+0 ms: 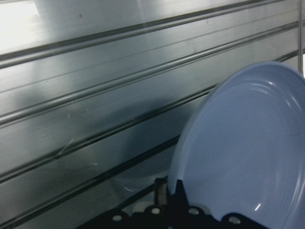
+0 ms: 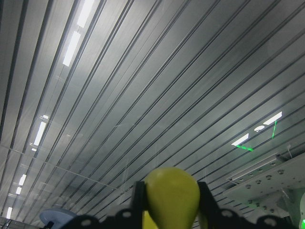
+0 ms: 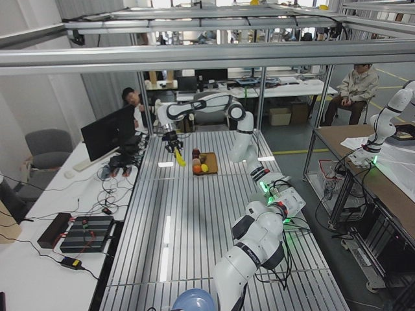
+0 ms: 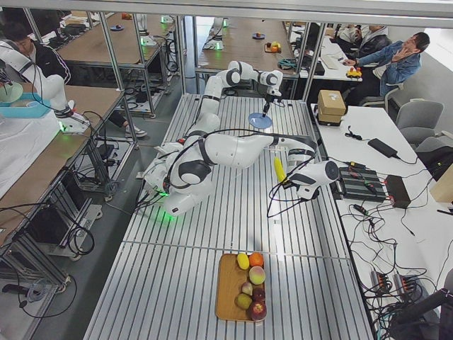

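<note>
My right gripper is shut on a yellow banana, which hangs left of a wooden fruit tray. The banana's rounded end fills the space between the fingers in the right wrist view. My left gripper is at the rim of a light blue plate, shut on it, with a finger either side of the rim. The plate is at the far end of the table in the camera right view, apart from the banana.
The tray holds several fruits, red, orange, yellow and green. Much of the slatted table is bare. Both arm bases take up one long side; desks with electronics and cables line the other.
</note>
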